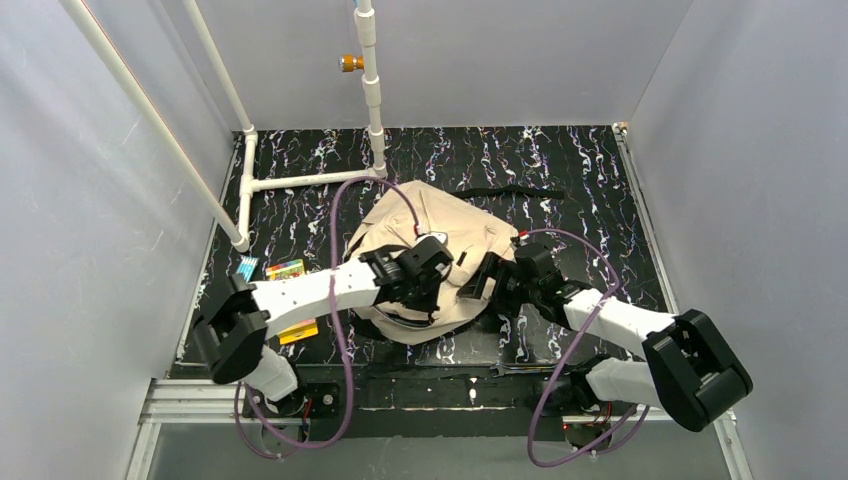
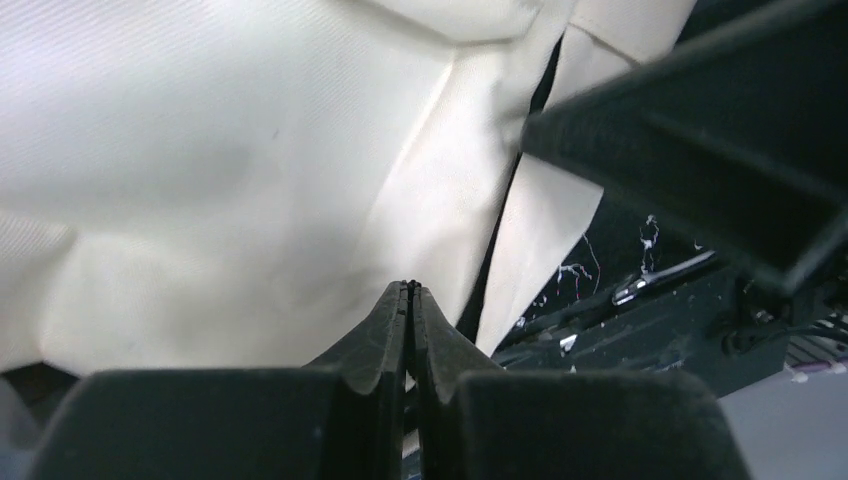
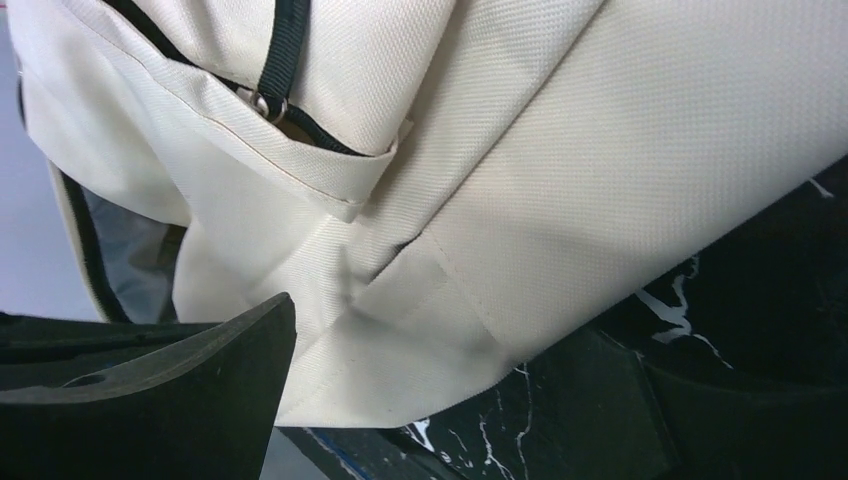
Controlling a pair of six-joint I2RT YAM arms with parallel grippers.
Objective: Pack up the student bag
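The cream bag [image 1: 420,205] lies on the black marble table, with a dark zipper and folds showing in the right wrist view [image 3: 640,120]. My left gripper is shut, low over the white fabric, nothing visible between its fingers. My right gripper [image 1: 480,280] is open at the bag's right side, its fingers either side of a fold of fabric in the right wrist view; one dark finger [image 3: 200,390] shows at the lower left there.
Colourful packs [image 1: 300,328] lie left of the bag, partly under the left arm. A black strap [image 1: 510,192] lies behind the bag. White pipes [image 1: 310,180] stand at the back left. The back right table is clear.
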